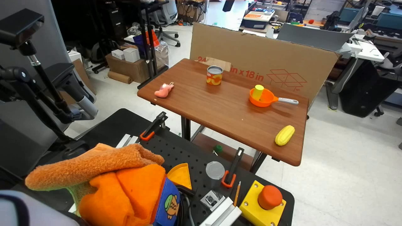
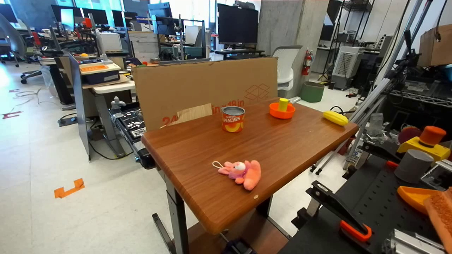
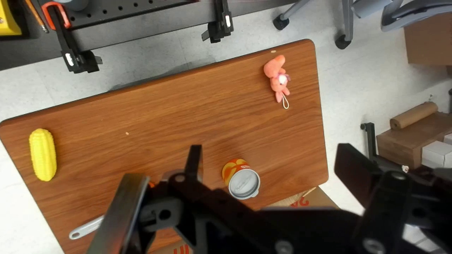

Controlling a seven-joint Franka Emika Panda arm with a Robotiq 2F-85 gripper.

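Seen from above in the wrist view, my gripper is open, its two dark fingers wide apart with nothing held. The wooden table lies below it. A peach can (image 3: pixel 240 177) stands upright there, apart from the fingers. In exterior view 1, a pink plush toy (image 1: pixel 164 90) lies near the table's left end. An orange pan (image 1: pixel 265 98) with a grey handle holds a yellow-green cylinder (image 1: pixel 258 92). The yellow corn (image 1: pixel 285 135) rests near the right end. My gripper's body hides most of the pan in the wrist view.
A cardboard sheet (image 1: pixel 260 56) stands along the table's far edge. On the near side, a black bench (image 1: pixel 184 150) carries clamps, an orange plush and a yellow box with a red button (image 1: pixel 269 197). Bare wood separates the objects across the table's middle.
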